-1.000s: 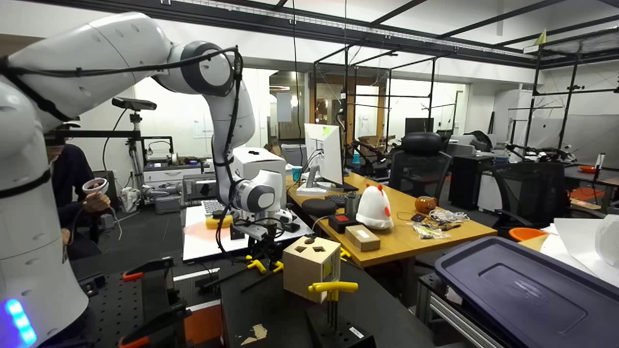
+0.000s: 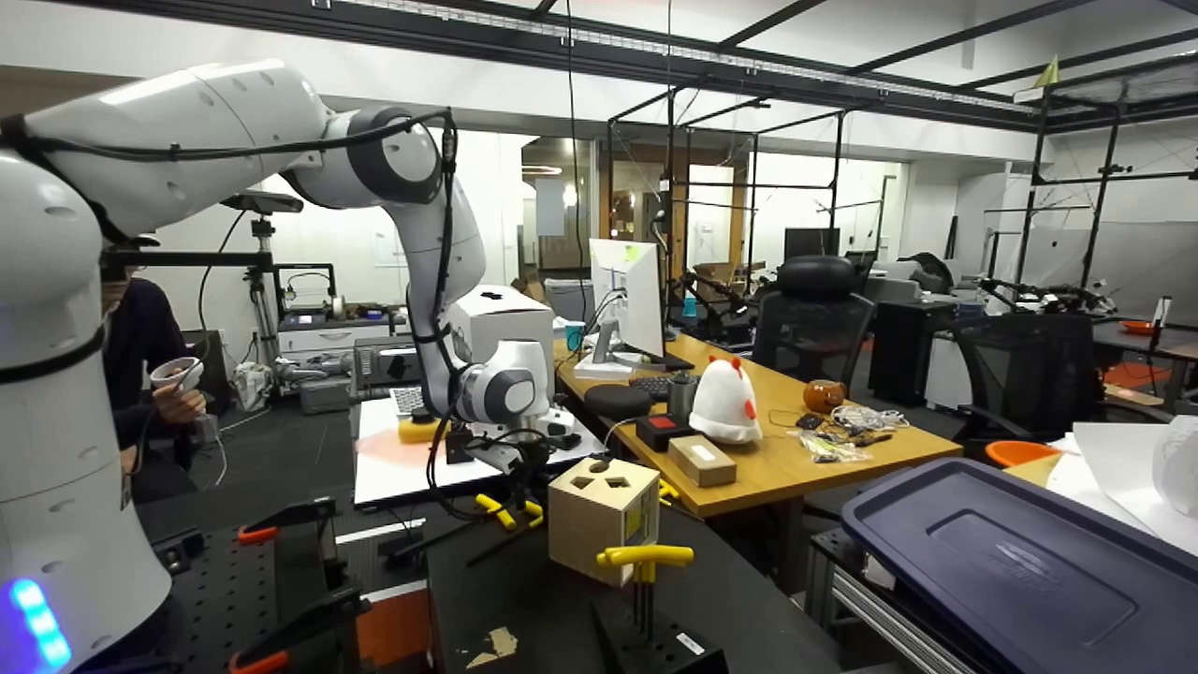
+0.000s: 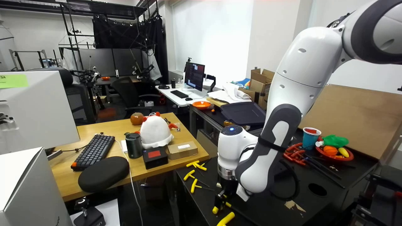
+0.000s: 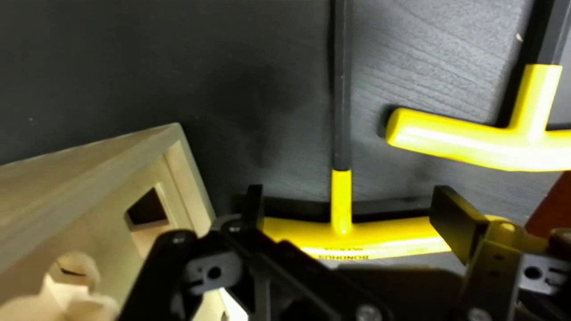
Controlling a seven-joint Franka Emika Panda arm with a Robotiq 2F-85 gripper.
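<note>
My gripper stands open above the black table, its fingers spread along the length of a yellow T-handle [image 4: 396, 238] of a hex key. The right finger [image 4: 455, 219] overlaps part of that handle in the wrist view. The key's dark shaft [image 4: 342, 96] runs away from the fingers, toward the top of the view. A second yellow T-handle key [image 4: 465, 136] lies to the right. At lower left is the wooden shape box [image 4: 176, 155] with cut-out holes, close to the left finger. In exterior view 1 the box [image 2: 601, 517] stands right of the gripper [image 2: 525, 483].
A black holder [image 2: 663, 646] with an upright yellow-handled key [image 2: 646, 555] stands at the front of the table. More yellow keys [image 3: 190, 175] lie near the table's edge. A red bowl [image 3: 348, 156] of toys sits at the far side.
The arm has come down, with its gripper lower and nearer the table beside the wooden box. The box and the upright key have stayed in place.
</note>
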